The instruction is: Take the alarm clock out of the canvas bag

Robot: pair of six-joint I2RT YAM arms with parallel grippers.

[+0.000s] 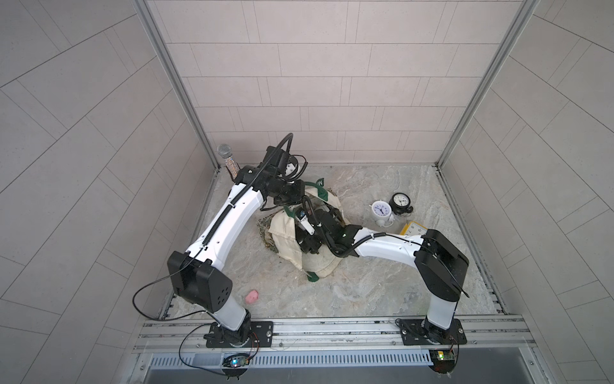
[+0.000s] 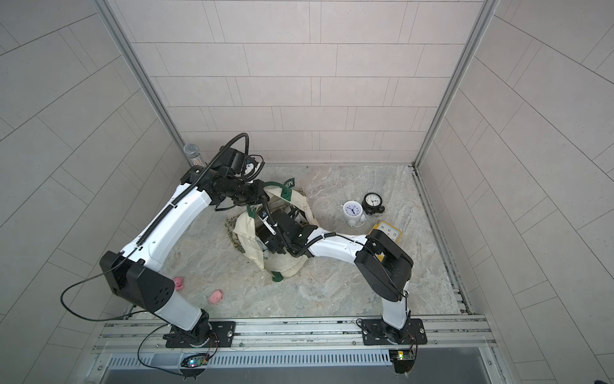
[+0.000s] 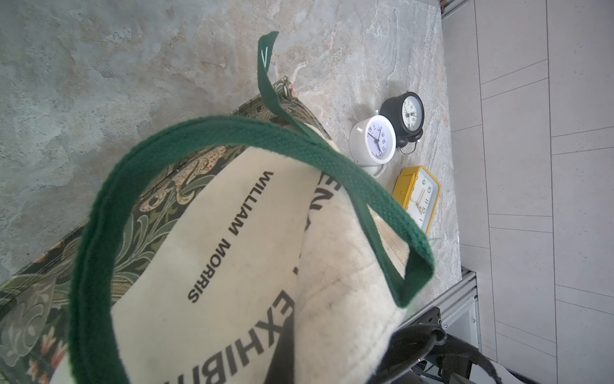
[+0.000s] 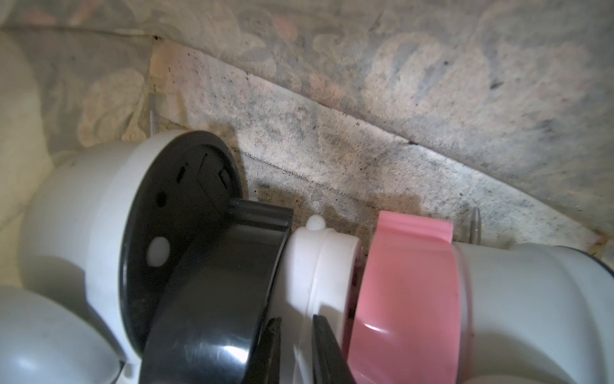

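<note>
The cream canvas bag (image 1: 287, 238) with green handles stands open on the table. At its far left rim my left gripper (image 1: 299, 199) is shut on the canvas; in the left wrist view one dark finger (image 3: 282, 359) lies against the cloth, and the other is hidden. My right gripper reaches down inside the bag, part open, its fingertips just above a slim white alarm clock (image 4: 319, 268). Beside that clock stand a black clock (image 4: 211, 300) and a pink clock (image 4: 409, 294). Neither finger touches the white clock.
More pale round clocks (image 4: 70, 211) crowd the bag's left and right ends. On the table to the right stand white (image 1: 381, 210), black (image 1: 401, 202) and yellow (image 1: 413, 228) clocks. Pink lumps (image 2: 215, 297) lie near the front edge. A bottle (image 1: 225, 155) stands back left.
</note>
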